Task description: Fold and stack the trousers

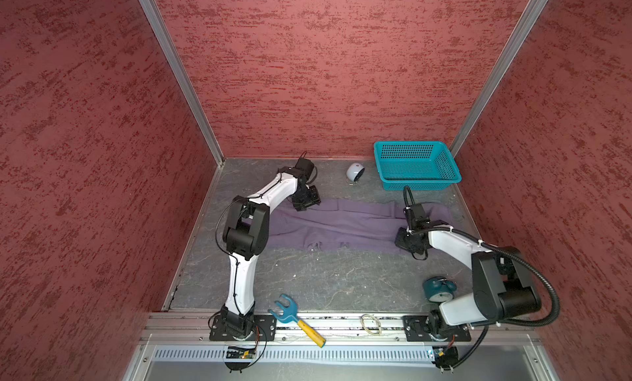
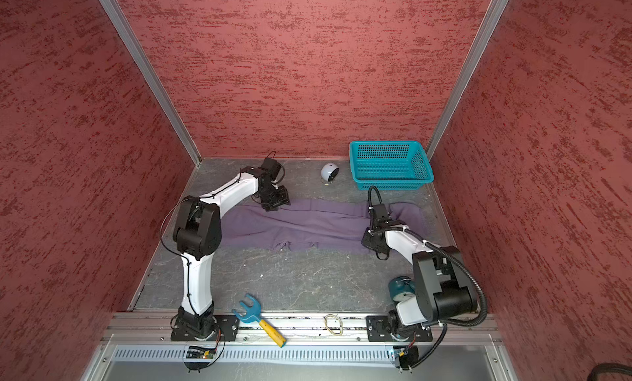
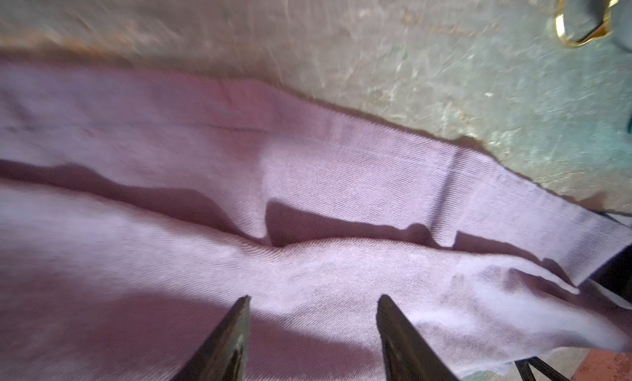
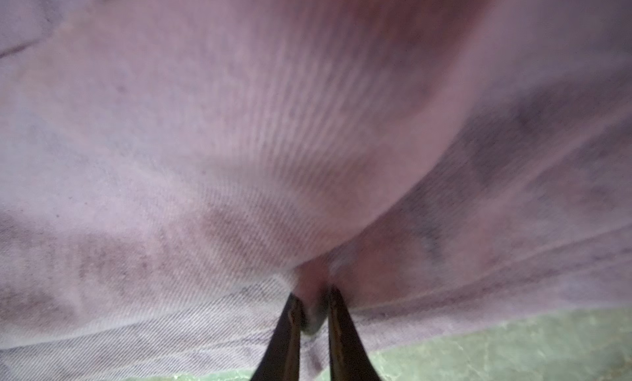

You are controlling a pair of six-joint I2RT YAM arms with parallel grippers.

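Mauve trousers [image 1: 349,226] lie stretched across the table in a long, wrinkled strip. Over their far edge at the left, my left gripper stands open; its fingers [image 3: 227,338] are spread wide above the cloth with nothing pinched between them. My right gripper is shut at the near edge, toward the right end, with a small fold of the trousers [image 4: 217,262] caught between its tips. The left end of the trousers is partly hidden by the left arm, and the right arm covers part of the other end.
A teal basket [image 1: 421,185], apparently empty, stands at the back right. Left of it is a small white round object [image 1: 355,172]. A teal clock [image 1: 439,289] sits near the right arm's base, and a toy fork [image 1: 299,320] lies at the front. The front-middle tabletop is clear.
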